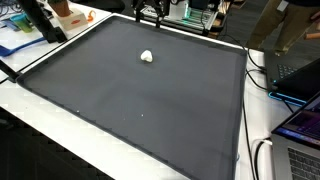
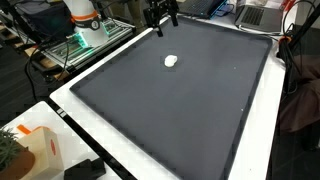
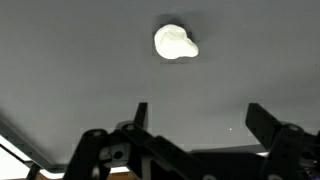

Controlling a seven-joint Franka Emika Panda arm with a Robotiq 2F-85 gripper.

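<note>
A small white lump [image 1: 147, 56] lies alone on the dark grey board; in the other exterior view the white lump [image 2: 170, 60] is toward the far part. From above, the wrist view shows the white lump [image 3: 174, 42] as rounded, with a short point on its right side. My gripper is open, its two black fingers wide apart with only bare board between them. The white lump lies ahead of the fingers, apart from them. At the far edge of the board the gripper [image 2: 172, 22] hangs over the surface, fingers downward.
The dark board [image 1: 150, 110] is otherwise clear but for a few tiny white specks, with a dark rim. Laptops [image 1: 300, 130] and cables lie to the right in exterior view 1. An orange and white object [image 2: 38, 148] stands at the lower left of exterior view 2.
</note>
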